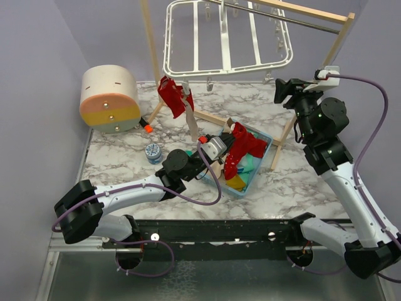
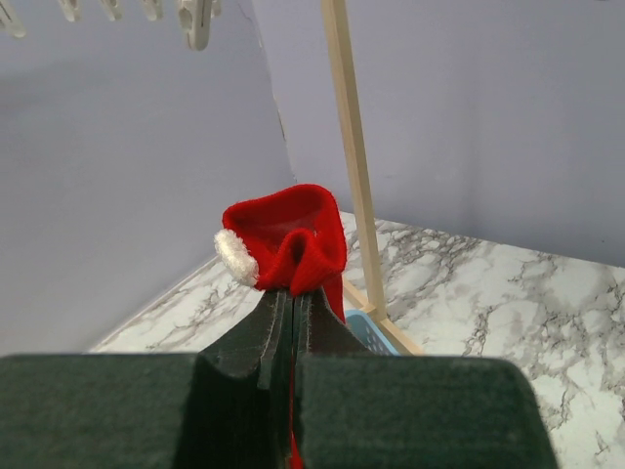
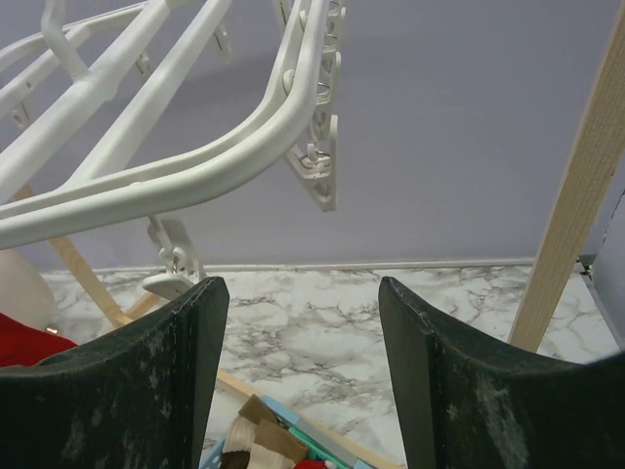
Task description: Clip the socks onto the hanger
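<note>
My left gripper is shut on a red sock [image 2: 283,234] with a white patch, whose folded cuff stands up above the fingertips. In the top view this sock [image 1: 241,149] hangs over the blue basket [image 1: 268,152]. The white hanger [image 1: 241,69] hangs overhead, carrying a red sock [image 1: 175,97] and a pale strip of sock [image 1: 191,119] at its front left corner. To the right of the hanger, my right gripper stands open with nothing between its fingers. A white clip [image 3: 174,259] dangles from the hanger's front bar beyond its left finger.
Wooden stand posts [image 1: 150,41] frame the hanger. A cream and yellow drum-shaped container [image 1: 109,97] stands at the left, with a blue-white can [image 1: 153,153] and an orange-tipped black object [image 1: 146,126] nearby. Marble tabletop [image 1: 113,169] is clear at the left front.
</note>
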